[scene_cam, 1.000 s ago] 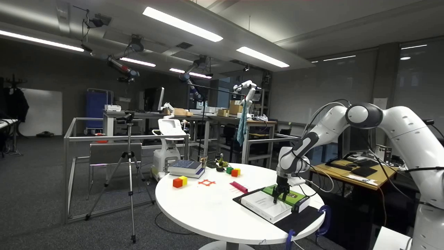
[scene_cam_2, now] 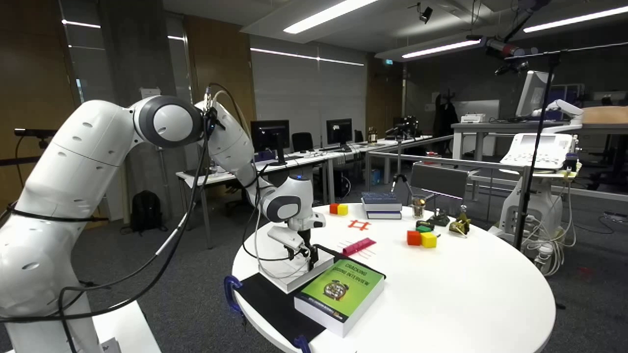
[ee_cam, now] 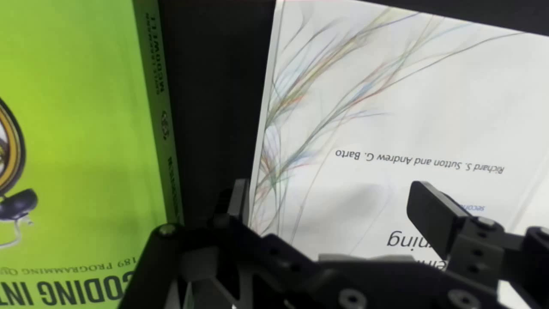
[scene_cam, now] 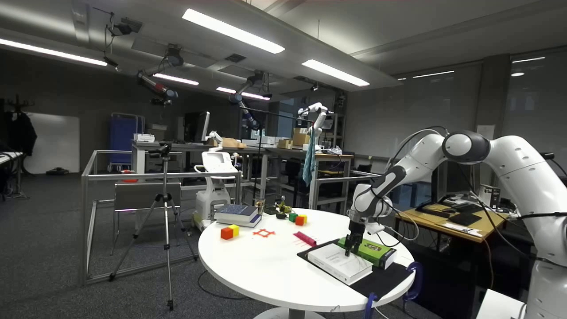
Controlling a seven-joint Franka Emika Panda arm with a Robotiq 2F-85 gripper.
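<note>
A thick white book [scene_cam: 340, 262] lies flat on a black mat [scene_cam_2: 268, 303] near the table's edge. Beside it on the mat is a green book [scene_cam_2: 344, 286], with a narrow gap of mat between the two in the wrist view. My gripper stands open over the white book. In the wrist view one of its fingers [ee_cam: 237, 198] is at the book's left long edge, by the gap; the other [ee_cam: 432, 213] is above the cover. Nothing shows gripped between them. Whether a fingertip touches the book, I cannot tell.
A pink roll [scene_cam_2: 357, 246] lies past the mat. Farther off are stacked blue books [scene_cam: 238, 215], small coloured blocks [scene_cam: 230, 231] and a red frame [scene_cam: 264, 233]. Blue clamps [scene_cam: 417, 280] grip the table edge. Much of the white table [scene_cam: 250, 266] is clear.
My gripper has shifted slightly left in exterior view 1 and sits a little higher over the books. The white book appears unmoved, but the green one has shifted slightly away from it.
</note>
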